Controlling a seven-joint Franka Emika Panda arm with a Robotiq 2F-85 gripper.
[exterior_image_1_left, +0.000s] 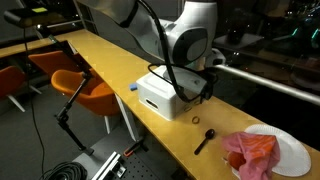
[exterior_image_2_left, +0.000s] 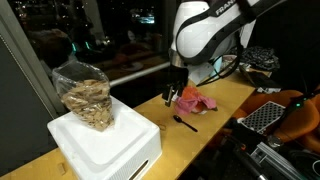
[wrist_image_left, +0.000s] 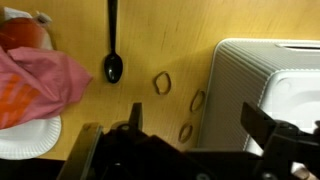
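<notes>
My gripper hangs above the wooden table with its fingers spread and nothing visible between them. Below it in the wrist view lie three small brown rings: one ring (wrist_image_left: 168, 81) in the middle, a second ring (wrist_image_left: 198, 100) near the white box, a third ring (wrist_image_left: 185, 132) lower down. The white ribbed box (wrist_image_left: 237, 100) is to the right there. A black spoon (wrist_image_left: 114, 66) and a pink cloth (wrist_image_left: 45, 85) lie to the left. In exterior view 2 the gripper is small and dark beyond the box (exterior_image_2_left: 105, 145).
A clear container of brown pieces (exterior_image_2_left: 88, 102) stands on the box. The cloth partly covers a white plate (exterior_image_1_left: 292, 153), with a red round thing (exterior_image_1_left: 236, 159) beside it. Table with the three small rings on it lies between spoon and box. Orange chairs (exterior_image_1_left: 98, 98) stand off the table.
</notes>
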